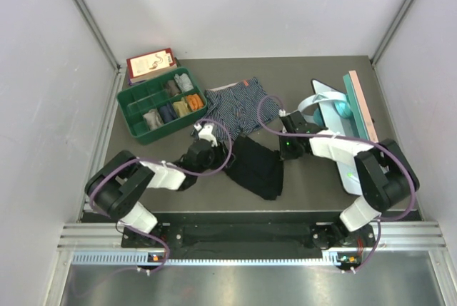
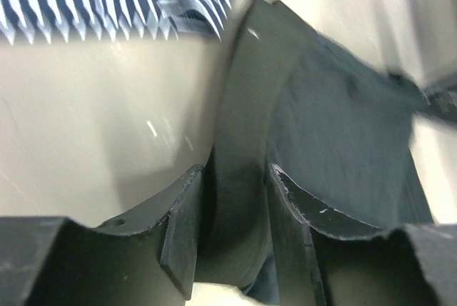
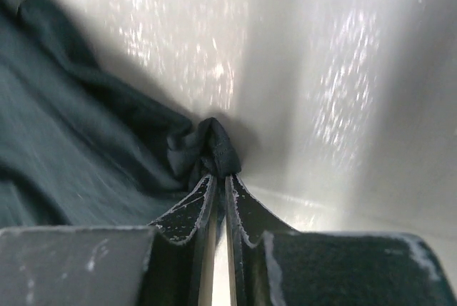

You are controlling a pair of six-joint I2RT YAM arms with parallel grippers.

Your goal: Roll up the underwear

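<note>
Dark underwear (image 1: 255,170) lies spread on the grey table between the two arms. My left gripper (image 1: 223,155) is shut on its upper left edge; in the left wrist view the folded strip of dark cloth (image 2: 243,113) runs between the fingertips. My right gripper (image 1: 284,154) is shut on the right corner, where a bunched fold (image 3: 203,149) sits at the fingertips in the right wrist view.
A striped garment (image 1: 235,106) lies behind the underwear. A green compartment box (image 1: 139,92) with rolled items stands back left, a red-edged box (image 1: 150,63) behind it. A tray with teal objects (image 1: 343,106) is at the right. Bare table lies in front.
</note>
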